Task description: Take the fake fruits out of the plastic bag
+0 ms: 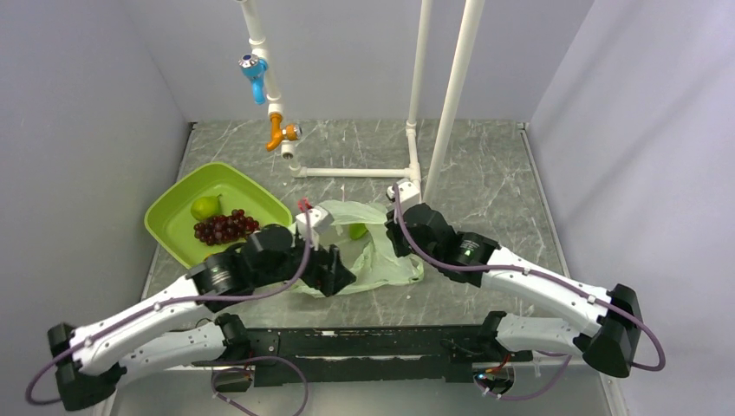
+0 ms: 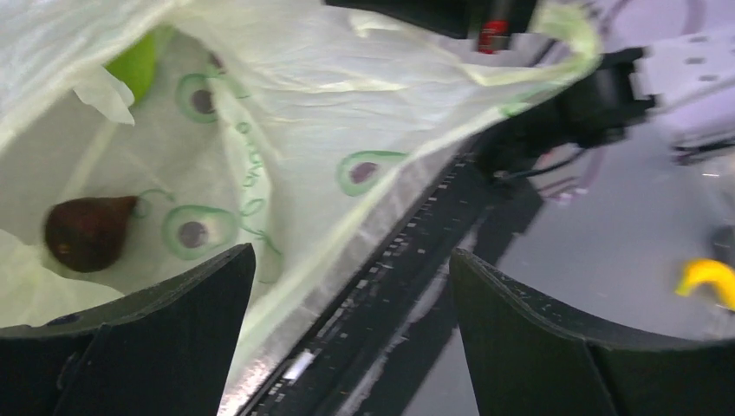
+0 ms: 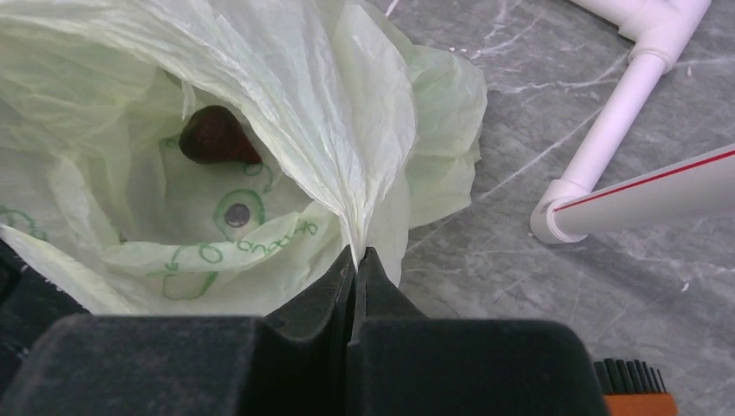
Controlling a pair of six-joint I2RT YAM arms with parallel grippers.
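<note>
The pale plastic bag (image 1: 386, 269) lies on the counter. Inside, the left wrist view shows a dark pear-shaped fruit (image 2: 87, 232) and a green fruit (image 2: 132, 65); the dark fruit (image 3: 217, 137) also shows in the right wrist view. My left gripper is open above the bag, nothing between its fingers. My right gripper is shut on the bag's gathered rim at its right side. A green bin (image 1: 165, 221) at the left holds a green pear (image 1: 205, 208) and red grapes (image 1: 227, 227).
White pipes (image 1: 351, 172) with blue (image 1: 256, 82) and orange (image 1: 279, 130) taps stand behind the bag. Grey counter (image 1: 494, 182) at the right has an orange brush with black bristles on it. Walls close in at both sides.
</note>
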